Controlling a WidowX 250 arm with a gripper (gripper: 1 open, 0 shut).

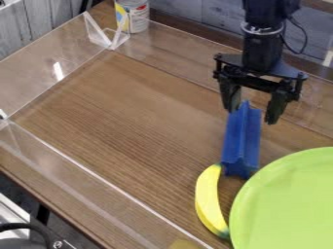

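Observation:
My black gripper point(251, 103) hangs at the upper right with its fingers apart and empty, over the top end of a blue elongated object point(240, 143). Below that object a yellow banana point(207, 199) lies on the wooden table point(104, 126). A large green round object point(286, 204), like a plate or lid, fills the lower right and is cut off by the frame's edge.
A can point(130, 16) and a clear triangular bracket point(104, 34) stand at the back left. Clear walls edge the table. The middle and left of the table are bare.

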